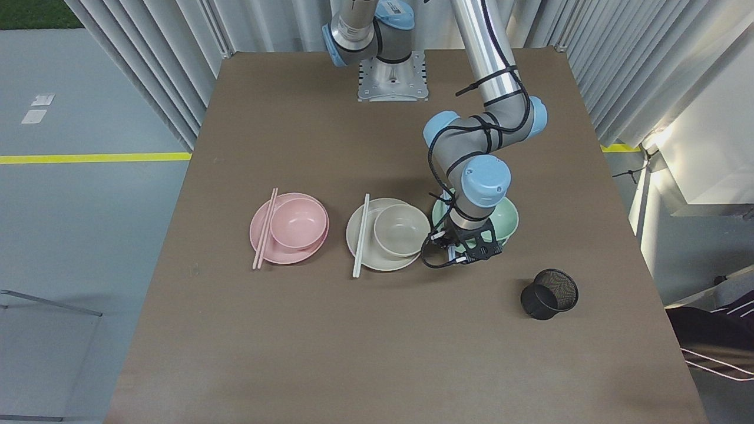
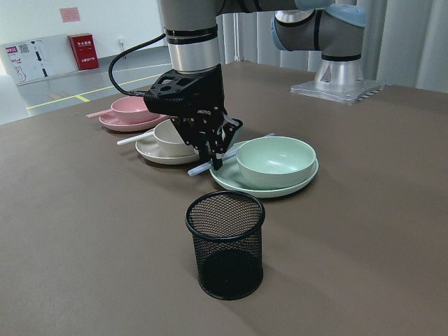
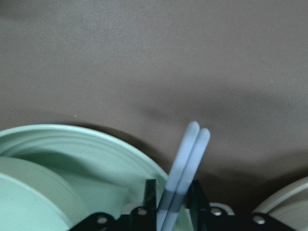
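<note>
The gripper is low over the green plate (image 3: 91,159), its fingers either side of pale blue chopsticks (image 3: 185,163); whether they are closed on them I cannot tell. The green bowl (image 2: 276,157) sits on that plate. In the front view the arm hides part of this set. Left of it, white chopsticks (image 1: 361,235) rest on a white plate with a bowl (image 1: 401,228); further left is a pink plate with bowl (image 1: 298,223) and pink chopsticks (image 1: 265,228).
A black mesh cup (image 1: 549,294) stands at front right of the brown table (image 1: 367,339). The robot's own arm (image 1: 392,78) stands at the back. The front edge of the table is clear.
</note>
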